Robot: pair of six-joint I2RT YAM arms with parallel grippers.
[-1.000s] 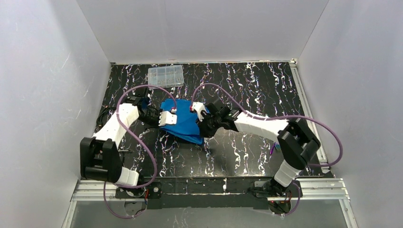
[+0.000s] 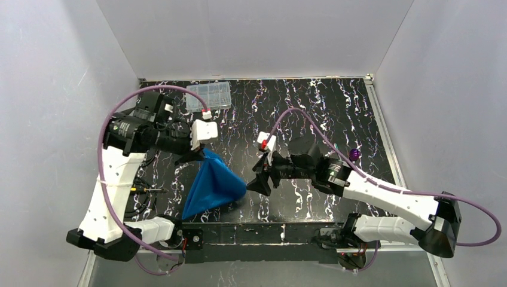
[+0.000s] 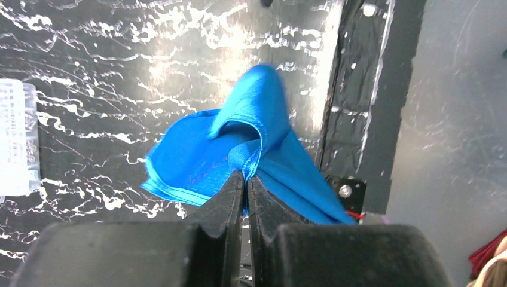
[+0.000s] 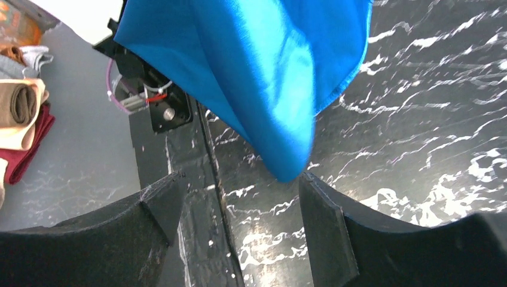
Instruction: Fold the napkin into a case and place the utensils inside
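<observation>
A blue napkin (image 2: 214,186) hangs from my left gripper (image 2: 197,154) on the left of the top view; in the left wrist view its fabric (image 3: 197,155) runs into the shut fingertips (image 3: 245,182). My right gripper (image 2: 258,179) is just right of the napkin's lower end, its fingers (image 4: 332,227) apart with nothing between them. In the right wrist view the napkin (image 4: 263,89) hangs beyond them. Purple utensils (image 2: 354,154) lie at the right, partly hidden behind my right arm.
A clear divided box (image 2: 208,95) stands at the back left. Dark cables lie at the left. The back middle and back right of the marble surface (image 2: 305,107) are clear. Rolled cloths (image 4: 18,107) lie beyond the front edge.
The napkin has gone from spread near the middle to hanging from my left gripper toward the front. Both arms have moved; my right gripper now stands apart from the napkin, open.
</observation>
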